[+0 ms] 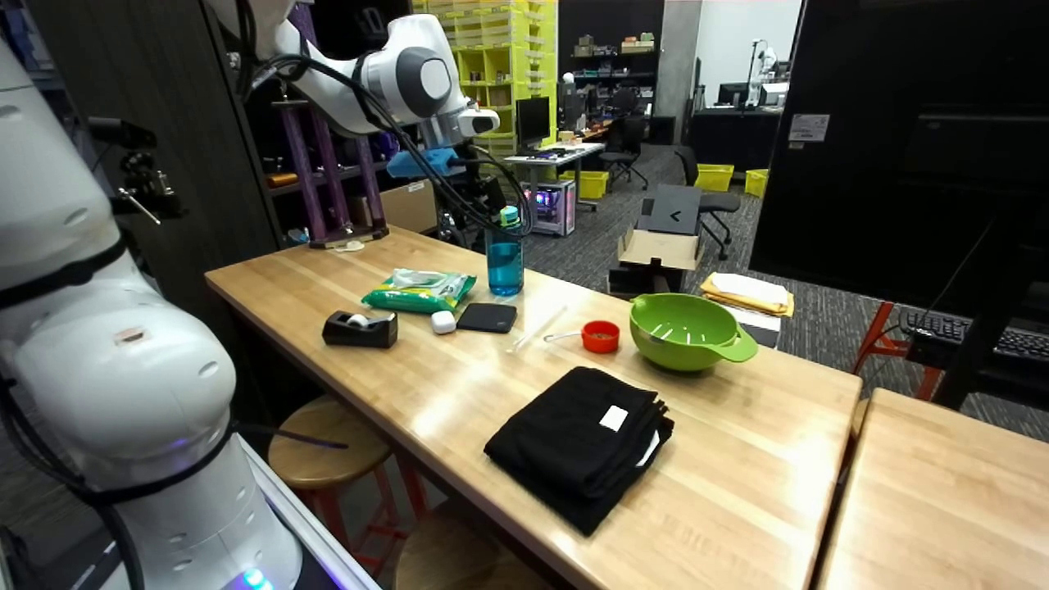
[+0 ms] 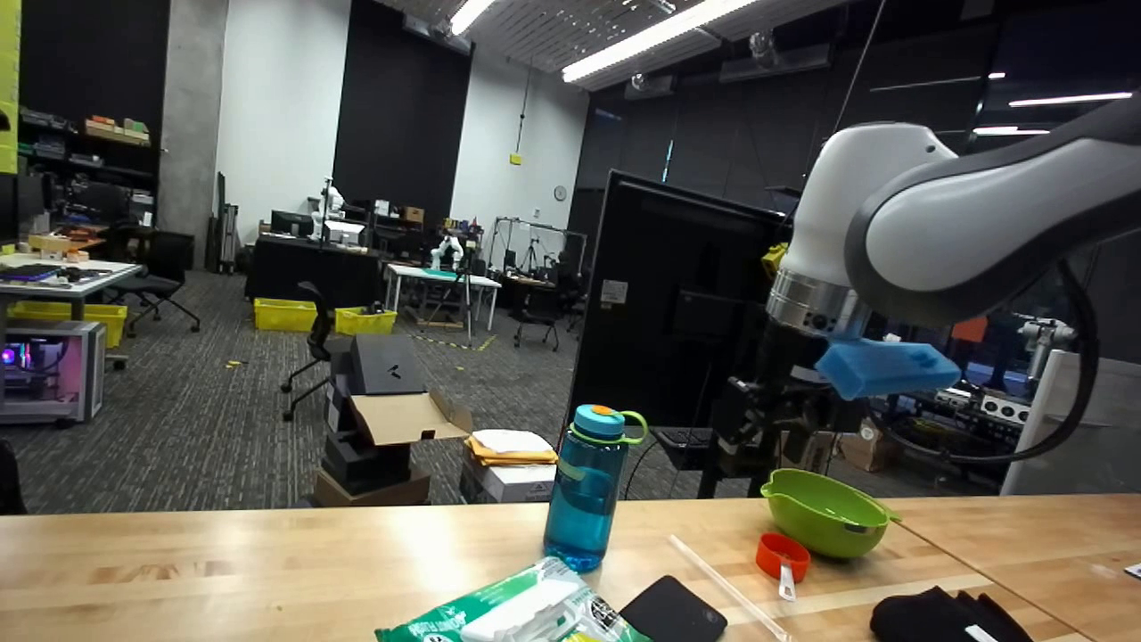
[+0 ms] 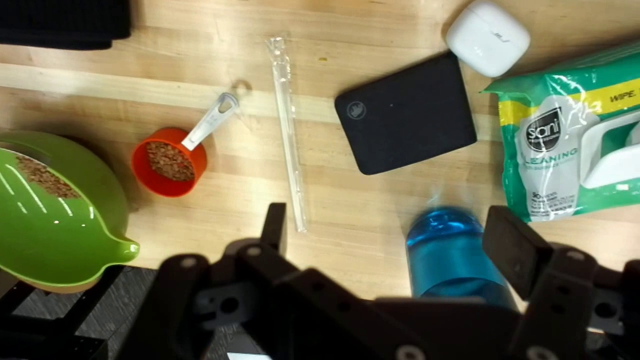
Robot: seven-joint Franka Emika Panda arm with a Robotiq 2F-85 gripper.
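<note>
My gripper is open, its two fingers wide apart and nothing held. A blue water bottle (image 3: 453, 258) shows in the wrist view beneath the gap, nearer the right finger and partly hidden by the gripper body. In exterior view 1 the bottle (image 1: 504, 261) stands upright on the table, its upper part crossed by the arm's hanging cables. The red measuring cup (image 3: 168, 162) holds brown bits, with its pale handle pointing left in exterior view 1. More brown bits lie in the green bowl (image 3: 57, 210).
A black pouch (image 3: 408, 114), white earbud case (image 3: 489, 37), wipes pack (image 3: 558, 138) and clear straw-like tube (image 3: 286, 120) lie around the bottle. A tape dispenser (image 1: 361, 329) and folded black cloth (image 1: 585, 442) sit towards the near edge. The table's left end is clear.
</note>
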